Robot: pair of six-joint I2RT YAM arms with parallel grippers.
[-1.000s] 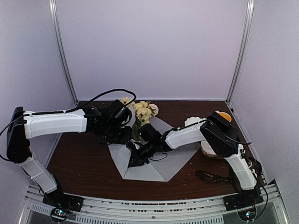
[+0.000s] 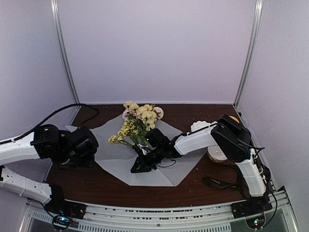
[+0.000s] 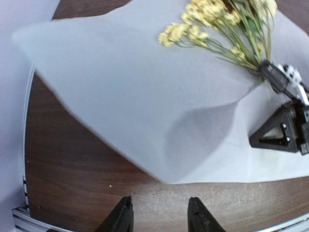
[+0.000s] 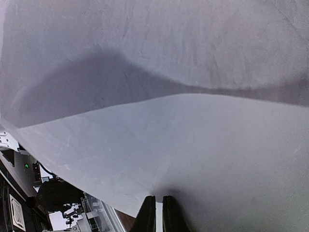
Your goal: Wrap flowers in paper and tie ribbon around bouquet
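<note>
The bouquet of yellow and pink fake flowers [image 2: 140, 115] lies on a pale wrapping sheet [image 2: 116, 169], its stems toward the front. In the left wrist view the sheet's left flap [image 3: 96, 72] is spread out and blurred. My left gripper stands open at the left, over bare table, nothing between its fingers. Low over the sheet's front part, just before the stems, is my right gripper [image 2: 137, 169]. In the right wrist view its fingers [image 4: 146, 215] are a narrow gap apart, with only pale paper showing there. The stem ends are partly hidden by the right arm.
White round items [image 2: 199, 125] and a bowl-like thing [image 2: 217, 154] stand at the right, partly behind the right arm. A dark strap [image 2: 219, 183] lies at the front right. The table's front left [image 2: 77, 186] is clear.
My left arm has swung left, away from the flowers. The sheet's left side, folded inward before, now lies opened out to the left. The right arm has barely moved.
</note>
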